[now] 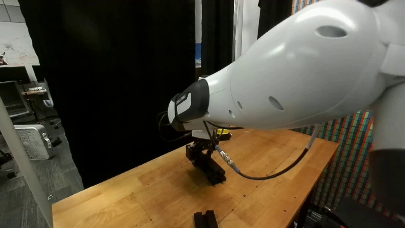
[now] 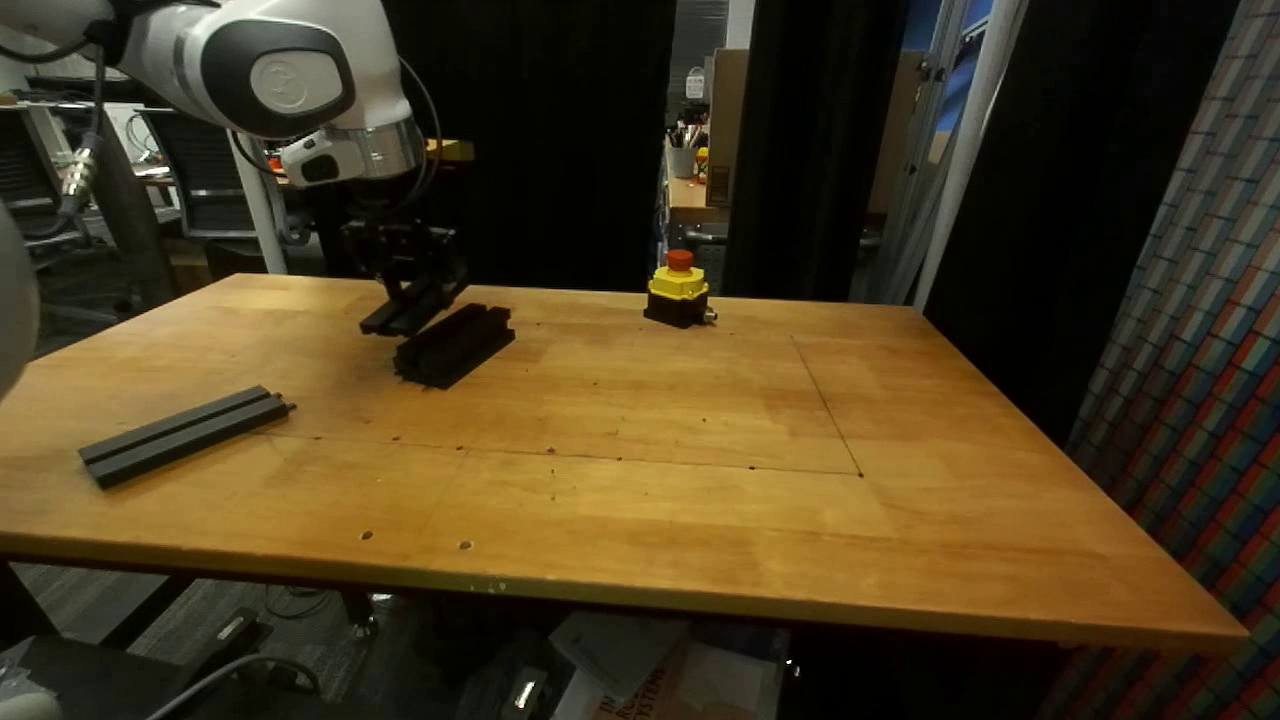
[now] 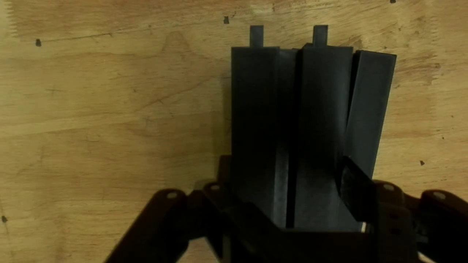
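Observation:
My gripper is shut on a black grooved piece [image 3: 322,109], with one finger along each long side in the wrist view. Two small pegs stick out from its far end. Another black piece [image 3: 373,96] lies close along its right side, slightly turned; their lower parts are hidden by the gripper. In exterior view 2 the gripper [image 2: 408,270] is low over the table's far left part, beside a black block [image 2: 456,346]. Exactly how the dark pieces overlap is hard to tell. A separate dark grey grooved piece [image 2: 186,434] rests nearer the front left.
A yellow and black box with a red button [image 2: 679,288] stands at the table's back edge. Black curtains [image 1: 125,76] hang close behind the table. The wooden tabletop [image 2: 696,516] is bare across its middle and right.

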